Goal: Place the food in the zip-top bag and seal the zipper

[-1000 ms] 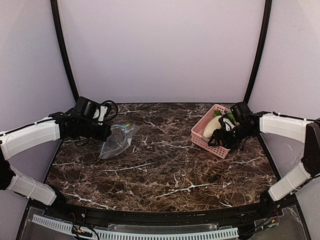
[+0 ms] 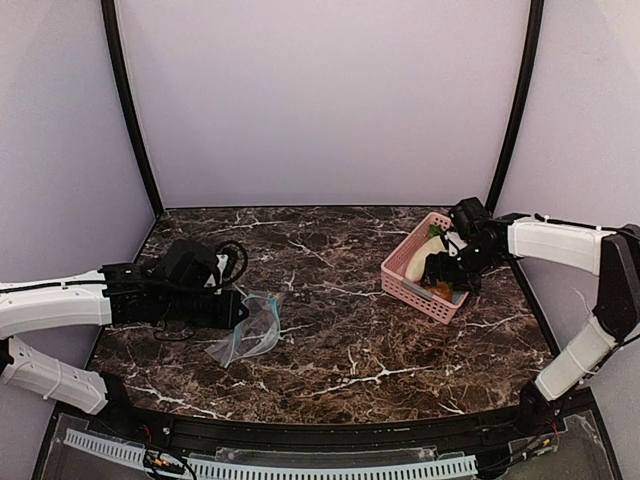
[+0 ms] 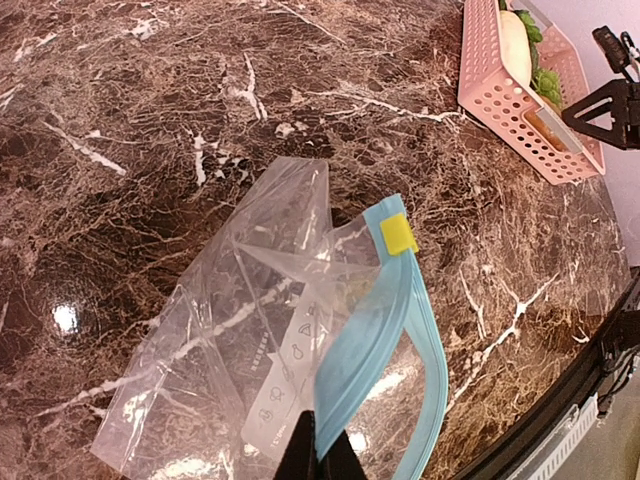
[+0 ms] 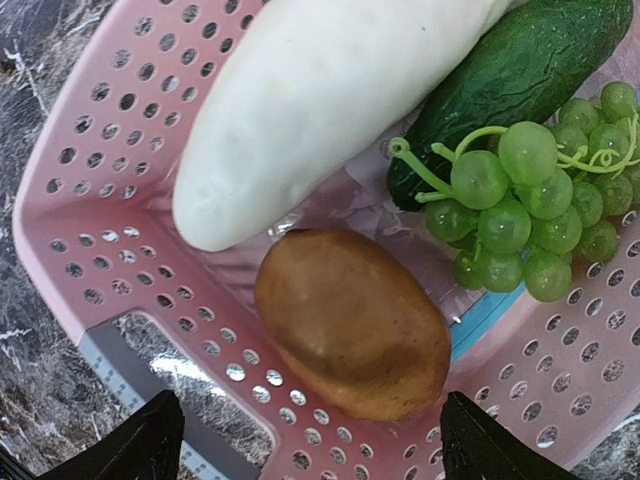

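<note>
The clear zip top bag [image 3: 200, 330] has a light-blue zip strip with a yellow tab [image 3: 398, 233]. My left gripper is shut on the bag's blue edge, and the bag hangs from it in the top view. Over the pink basket, my right gripper is open with nothing between its fingers. A brown potato [image 4: 352, 322] lies just ahead of those fingertips, inside the basket. Beside it are a white long vegetable [image 4: 300, 110], a green cucumber [image 4: 530, 75] and green grapes [image 4: 520, 200].
The pink perforated basket [image 2: 405, 288] stands on the right of the dark marbled table [image 2: 330, 330]. Its walls rise close around the right fingers. Between bag and basket the table is bare.
The left gripper has come toward the front and slightly right, carrying the bag along. My right arm has drawn back from the basket's front.
</note>
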